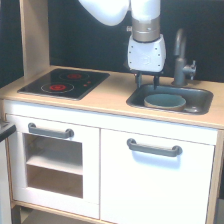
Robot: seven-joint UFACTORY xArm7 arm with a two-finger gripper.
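My gripper [147, 81] points down over the back left part of the dark sink [206, 103]. Its two dark fingers stand apart, and I see nothing between them. A round grey-green dish [165, 102], like a plate or shallow bowl, lies in the sink basin. It is in front of the gripper and slightly to its right in the camera view, with no visible contact between them.
A dark faucet [180, 58] rises behind the sink, to the gripper's right. The black stovetop [64, 84] with red burner rings is at left, with bare wooden countertop [108, 98] between. Below, the white cabinet [152, 190] has a dark handle [154, 148].
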